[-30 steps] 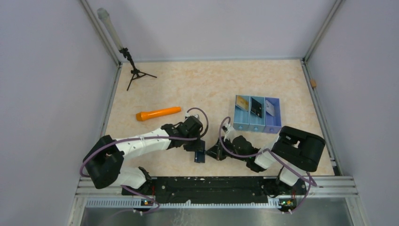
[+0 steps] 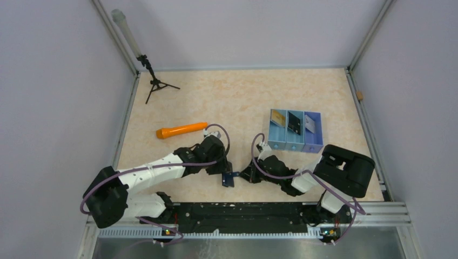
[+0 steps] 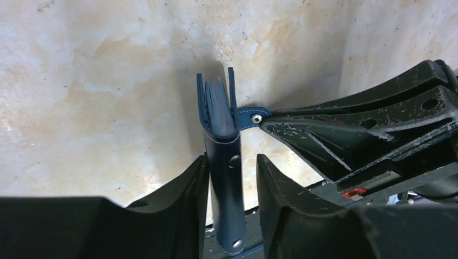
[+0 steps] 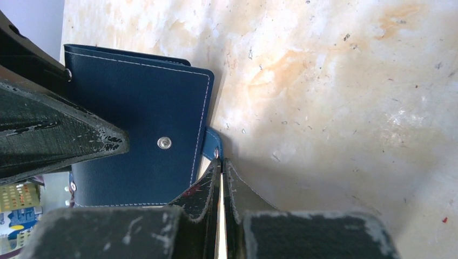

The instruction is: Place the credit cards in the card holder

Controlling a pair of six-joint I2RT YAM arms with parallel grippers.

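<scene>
The dark blue card holder [image 3: 224, 183] is on the front part of the table, with a snap tab [image 3: 250, 117] sticking out from its side. My left gripper is part open around the holder; its left finger is close against it and a gap shows on the right. My right gripper is shut on the end of the tab. The cards sit in an organizer [image 2: 277, 145]: a gold card [image 2: 278, 118], a black card [image 2: 294, 123] and a silver-grey card [image 2: 309, 124], each in its own compartment.
An orange microphone [image 2: 181, 130] lies behind the left arm. A tripod [image 2: 155, 82] with a light tube stands at the back left. The back middle of the table is clear.
My left arm has shifted left, its gripper still at the holder. The blue tab now shows between the holder and my right gripper, which has barely moved.
</scene>
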